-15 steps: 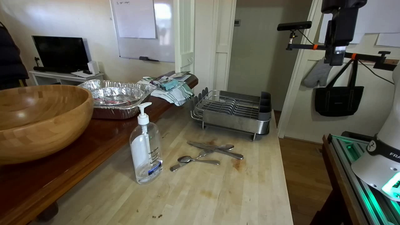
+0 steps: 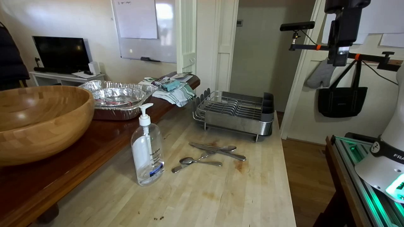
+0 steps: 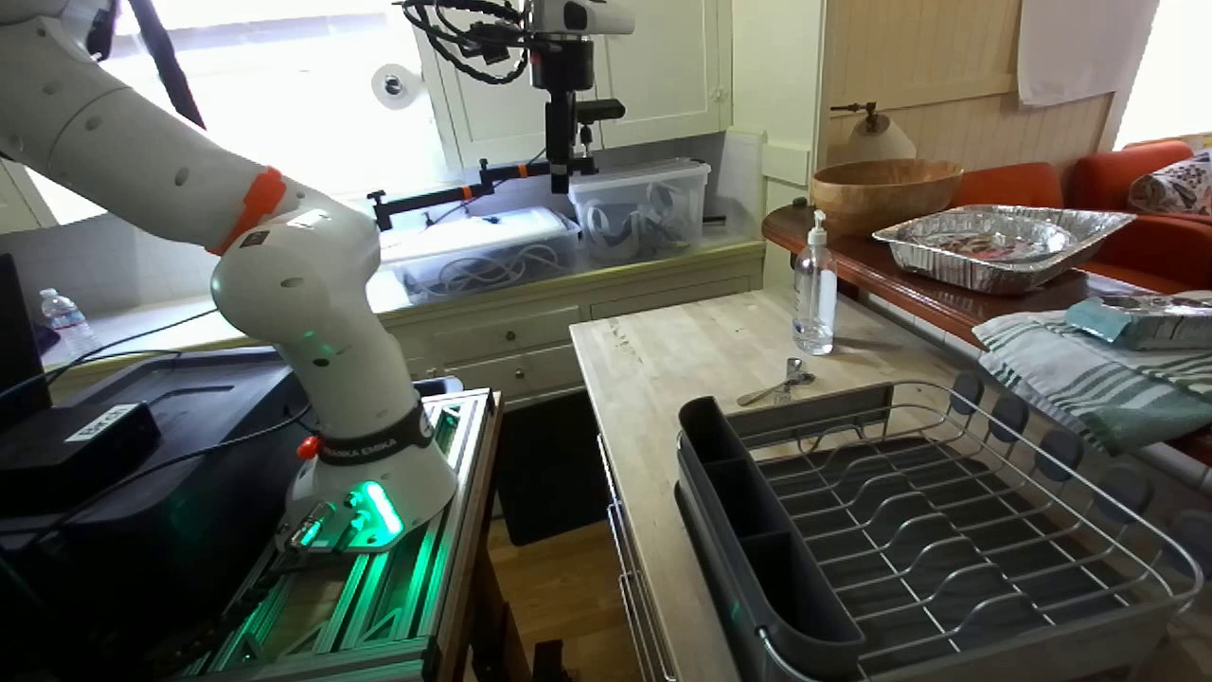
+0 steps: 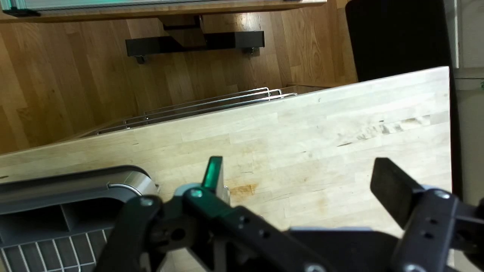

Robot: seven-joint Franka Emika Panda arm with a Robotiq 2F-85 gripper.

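Note:
Several pieces of cutlery lie loosely crossed on the wooden counter (image 2: 234,196), among them a spoon (image 2: 200,162) and a knife (image 2: 219,151). Beyond them stands a metal dish rack (image 2: 231,123) with a dark cutlery holder (image 3: 784,546) along one side. High above the counter hangs my gripper; in the wrist view its two fingers are wide apart, with mostly bare countertop seen between them. Most of the cutlery is hidden behind the gripper body there, and a sliver of metal shows beside the left finger (image 4: 213,173).
A clear pump bottle (image 2: 147,155) stands upright near the cutlery. On the adjoining dark table are a wooden bowl (image 2: 41,121), foil trays (image 2: 117,96) and a striped towel (image 2: 178,95). The counter's near part is bare; a floor gap separates it from the arm's base.

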